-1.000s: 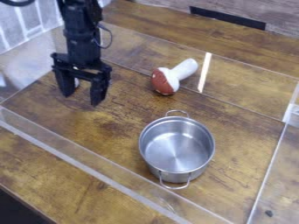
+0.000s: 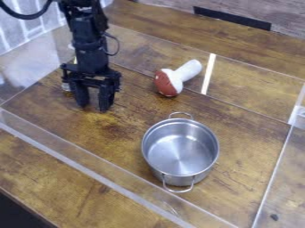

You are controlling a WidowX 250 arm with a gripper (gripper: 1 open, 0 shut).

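My gripper (image 2: 91,93) is low over the wooden table at the upper left, open, its two dark fingers pointing down near the tabletop. A small pale object shows partly behind it at its left; what it is, I cannot tell. A steel pot (image 2: 179,151) with two wire handles stands at the right front. A white object with a red-brown rounded end (image 2: 169,84) lies behind the pot, to the right of my gripper.
The wooden table (image 2: 95,178) has free room at the front left and far right. Clear panels or edges border the left, front and right sides.
My gripper has moved slightly lower and a little to the right over the last second. The pot and the red-and-white object have not moved.
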